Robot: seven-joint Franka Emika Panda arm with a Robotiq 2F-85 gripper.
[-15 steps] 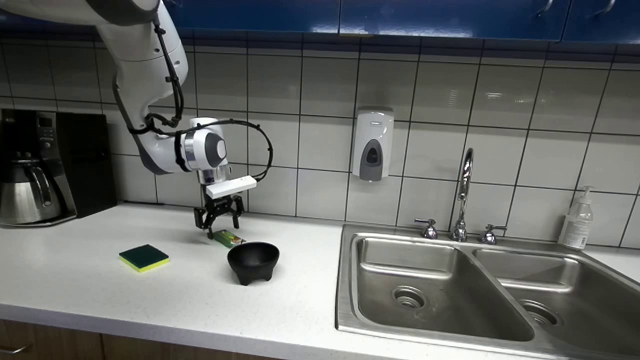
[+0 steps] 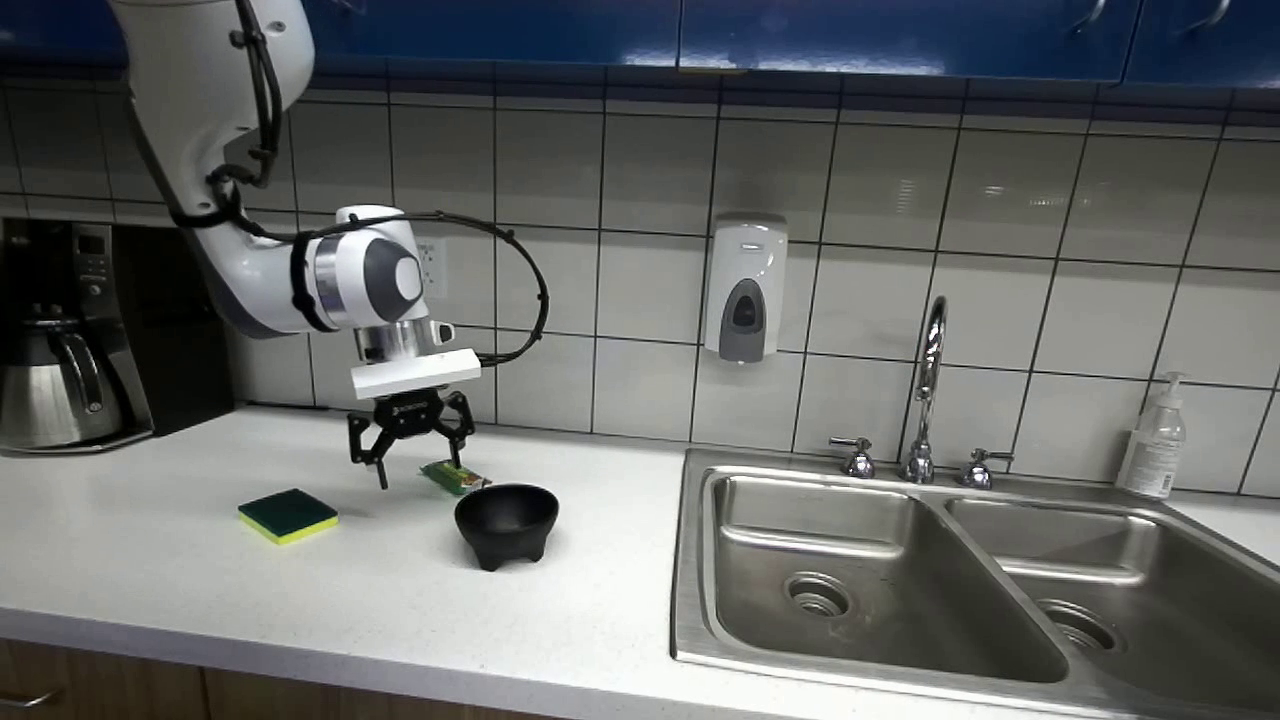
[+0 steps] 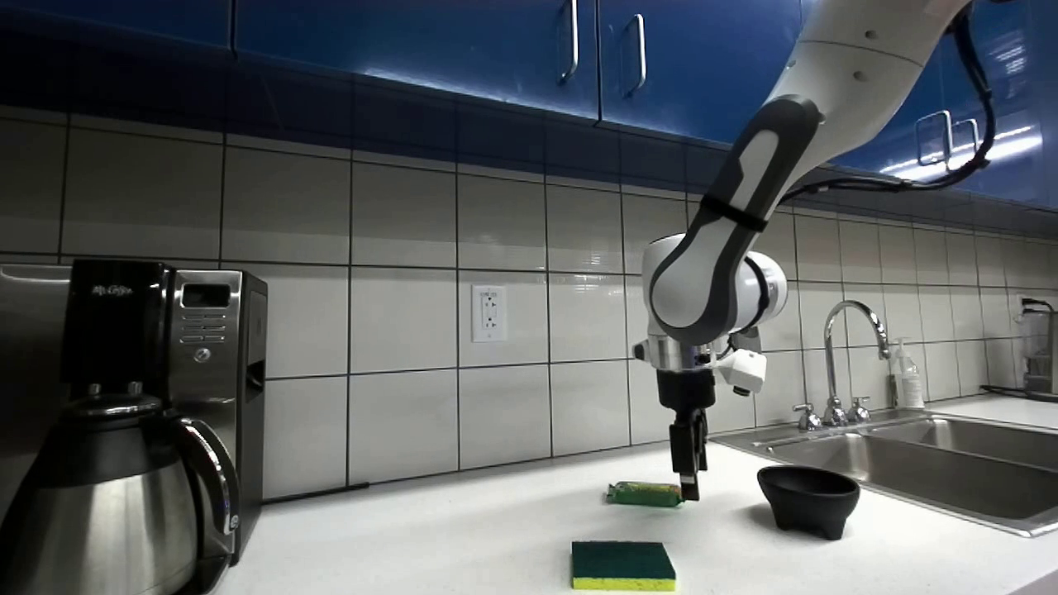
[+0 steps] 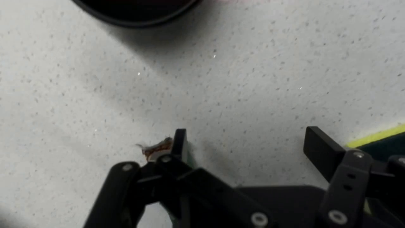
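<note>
My gripper point(image 2: 420, 472) stands open above the counter with its fingers wide apart and only bare counter between them in the wrist view. Behind one finger point(image 4: 180, 146) lies a green wrapped packet point(image 3: 645, 494), mostly hidden by that finger in the wrist view. A black footed bowl point(image 2: 506, 528) is upright to the right of the packet in the first exterior view; its inside is too dark to read. The green and yellow sponge point(image 2: 288, 516) lies flat on the left, and its edge shows past the other finger in the wrist view.
The double sink point(image 2: 864, 576) with its faucet point(image 2: 930, 384) occupies the right side. A coffee maker point(image 3: 129, 426) stands at the left end. The tiled wall is close behind the packet. Clear counter point(image 2: 360, 600) stretches along the front.
My arm and gripper have shifted left and nearer the front in the first exterior view, from behind the packet toward the sponge. Packet, bowl and sponge look unmoved.
</note>
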